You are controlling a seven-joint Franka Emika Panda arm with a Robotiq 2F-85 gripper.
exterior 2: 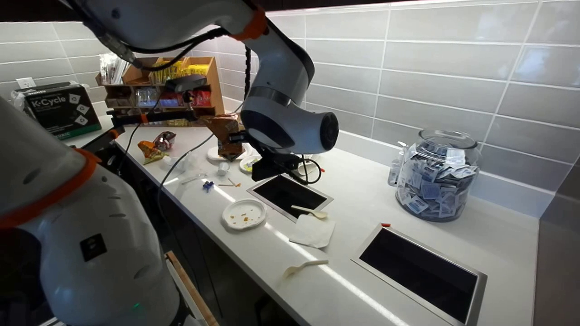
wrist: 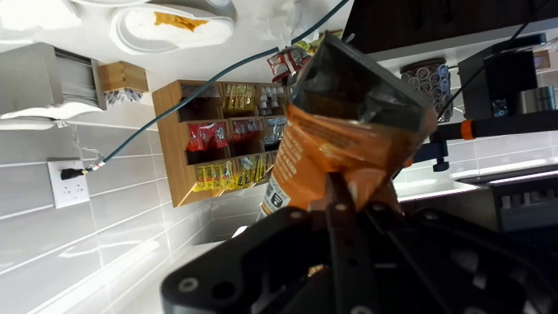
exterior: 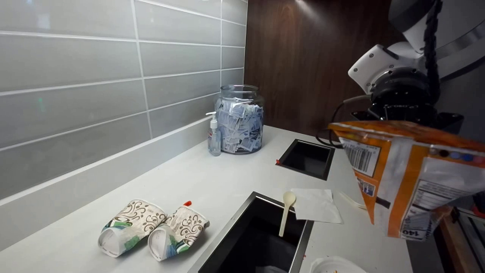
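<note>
An orange snack bag point(exterior: 395, 168) hangs in the air at the right, with its barcode and nutrition label showing. In the wrist view the bag point(wrist: 335, 141) fills the space ahead of the fingers, its dark end pointing away. My gripper is shut on the bag's near edge, where the orange film bunches at the fingertips. From the second exterior view, the bag point(exterior 2: 225, 133) is held out sideways above the counter, clear of its surface. Most of the gripper is hidden behind the bag in the first exterior view.
Two rectangular bin openings point(exterior: 254, 232) point(exterior: 309, 157) are cut in the counter. A pale spoon point(exterior: 286, 211) and a napkin point(exterior: 318, 204) lie at the nearer one's rim. Crumpled paper cups point(exterior: 132, 225), a glass jar of packets point(exterior: 241, 123), a pump bottle point(exterior: 214, 136) and a plate with crumbs point(exterior 2: 244, 214) stand around.
</note>
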